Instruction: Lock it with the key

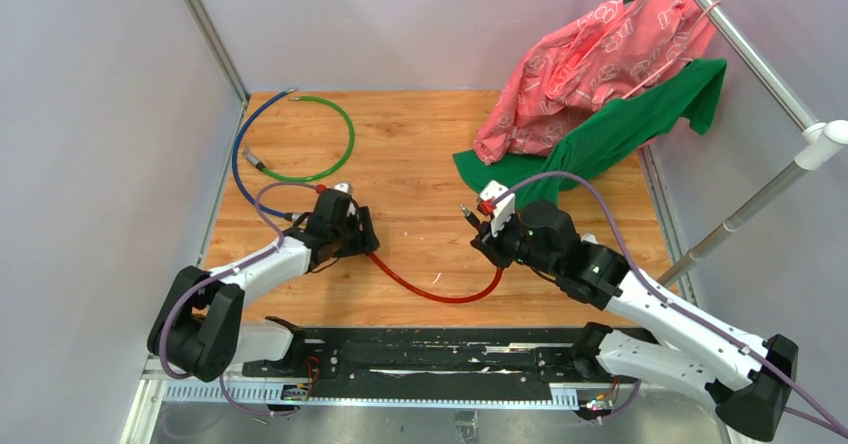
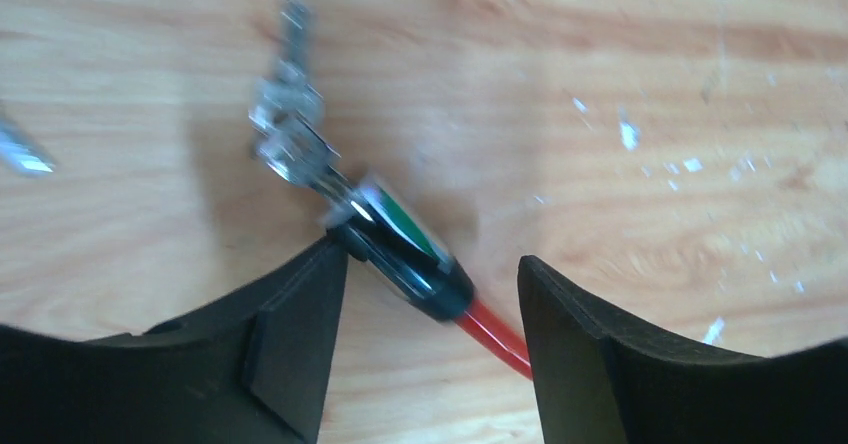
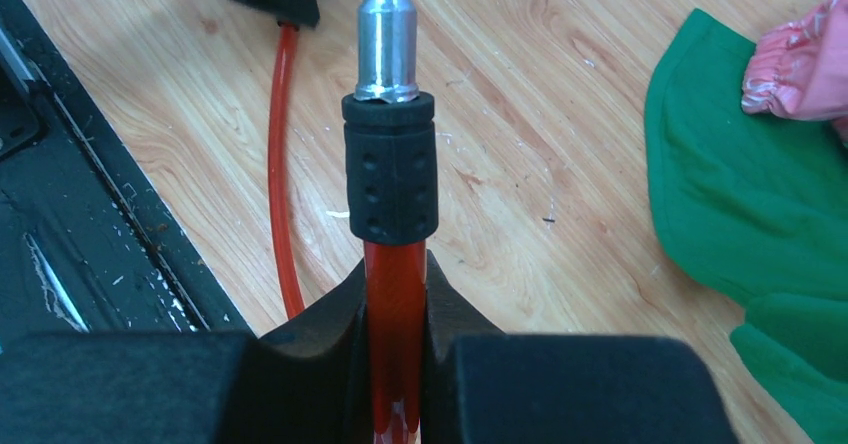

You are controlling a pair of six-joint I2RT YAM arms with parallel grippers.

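Note:
In the left wrist view a red cable lock's end (image 2: 400,249), a black sleeve with a metal key at its tip (image 2: 292,144), lies on the wood, blurred, between the open fingers of my left gripper. The top view shows that gripper (image 1: 360,239) low over the red cable (image 1: 430,294). My right gripper is shut on the red cable's other end, just below its black collar (image 3: 390,169) and metal tip (image 3: 387,44), held raised right of centre in the top view.
Blue (image 1: 238,164) and green (image 1: 350,129) cables lie at the back left. Green cloth (image 1: 640,114) and pink cloth (image 1: 580,64) fill the back right. The middle of the wooden table (image 1: 400,144) is largely clear.

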